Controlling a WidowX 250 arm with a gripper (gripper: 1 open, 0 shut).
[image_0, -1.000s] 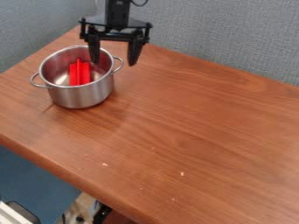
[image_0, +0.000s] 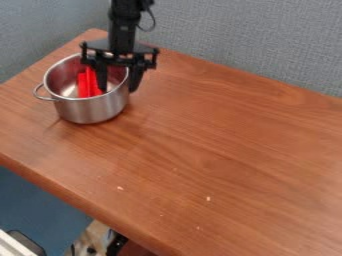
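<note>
A stainless steel pot (image_0: 94, 106) with side handles stands at the left of the wooden table, with a red object (image_0: 87, 83) inside. My black gripper (image_0: 116, 78) hangs over the pot, its fingers down at the rim and partly inside, beside the red object. The fingers look apart, but whether anything is between them is unclear.
The wooden table (image_0: 227, 160) is bare to the right and front of the pot. A grey wall (image_0: 241, 40) runs behind it. Some clutter lies off the table at the lower left.
The gripper has come down and leftward from above the back of the pot to its rim and inside. The pot looks nearly unmoved.
</note>
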